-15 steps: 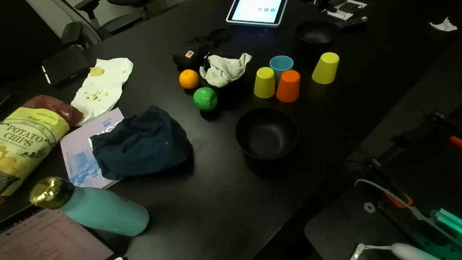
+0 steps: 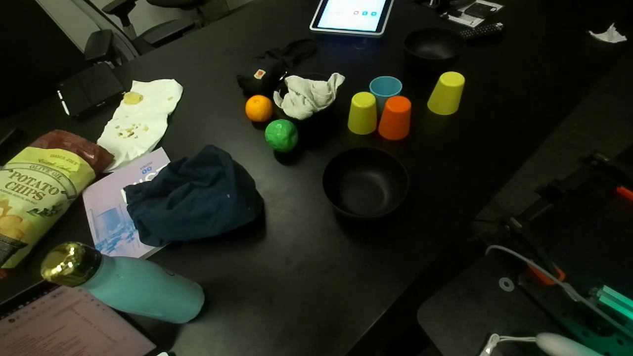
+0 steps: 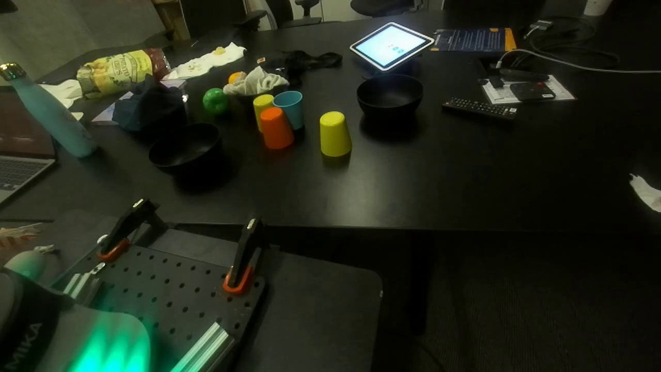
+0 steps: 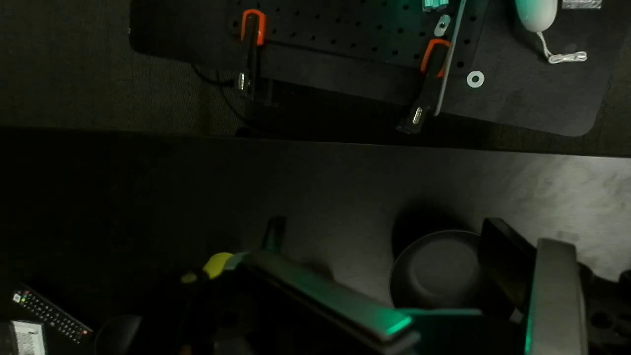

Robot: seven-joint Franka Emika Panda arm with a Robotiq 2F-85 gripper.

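Note:
In the wrist view my gripper stands open, its fingers wide apart and only tabletop and part of a black bowl (image 4: 440,266) showing between them. Neither exterior view includes the gripper. That bowl (image 2: 365,181) looks empty in exterior view 1. Behind it are an upside-down yellow cup (image 2: 362,113), an orange cup (image 2: 395,118) and an upright blue cup (image 2: 385,89), close together. A second yellow cup (image 2: 446,94) stands apart to their right. Left of the cups are a green ball (image 2: 281,136), an orange fruit (image 2: 259,109) and a pale cloth (image 2: 308,95) draped over a dark bowl.
Another black bowl (image 3: 390,96) sits farther back, near a remote (image 3: 480,108) and a tablet (image 3: 391,46). A dark blue cloth (image 2: 196,196), a turquoise bottle (image 2: 145,288) and a chip bag (image 2: 41,184) occupy the left. The table's front right is clear in exterior view 2.

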